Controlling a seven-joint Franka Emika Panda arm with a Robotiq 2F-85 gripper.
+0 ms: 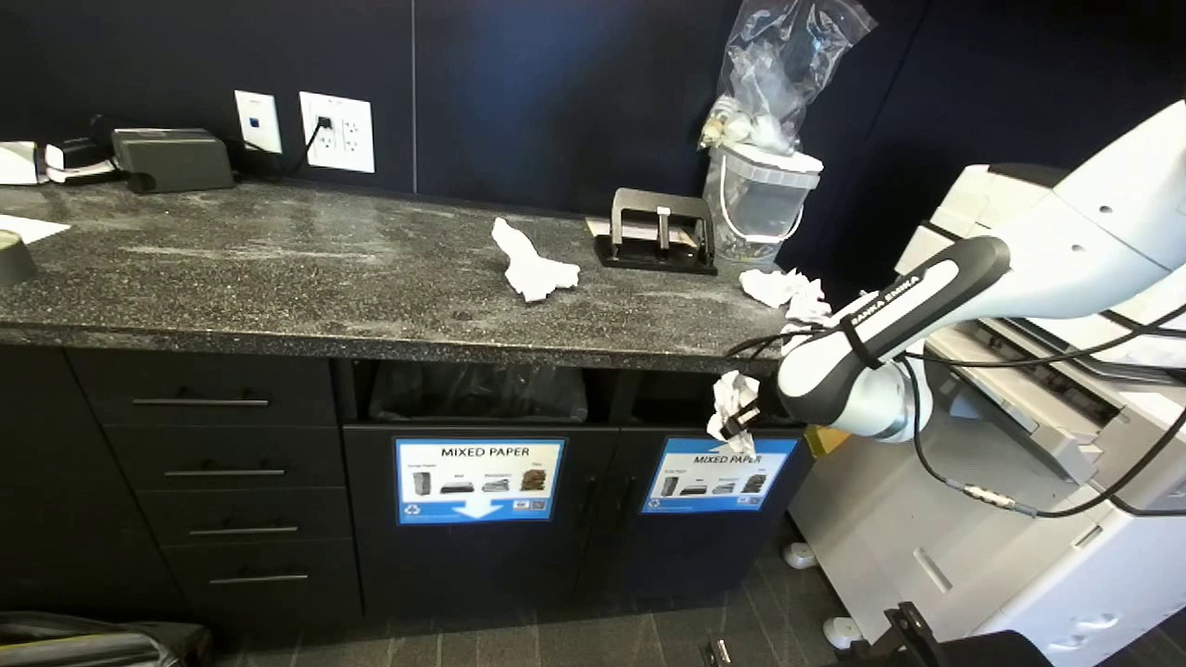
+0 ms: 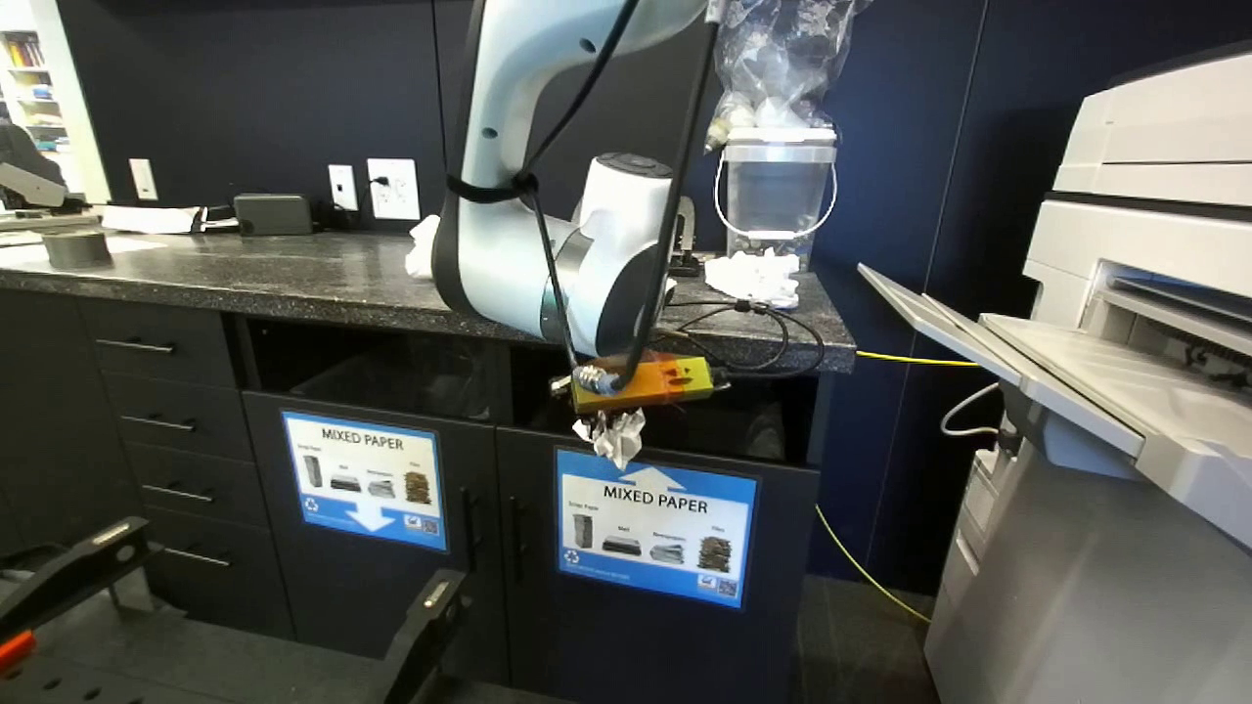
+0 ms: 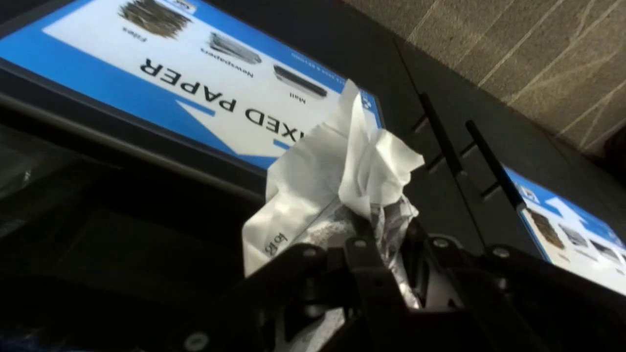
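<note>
Crumpled white paper (image 3: 317, 176) is pinched in my gripper, which is shut on it; the paper sticks out past the fingers. In exterior view 1 the held paper (image 1: 735, 402) hangs below the counter's front edge, before the right cabinet's opening. From exterior view 2, the paper (image 2: 612, 436) shows just above the right "MIXED PAPER" sign (image 2: 657, 528). A second crumpled paper (image 1: 534, 265) lies on the counter's middle. More crumpled paper (image 2: 754, 277) rests at the counter's right end, beside the clear bucket.
The left opening holds a dark bin liner (image 1: 478, 391). A hole punch (image 1: 658, 232) and a clear bucket (image 1: 759, 206) stand at the back of the counter (image 1: 334, 278). At the right is a large printer (image 2: 1127, 270). Black cables hang along the arm.
</note>
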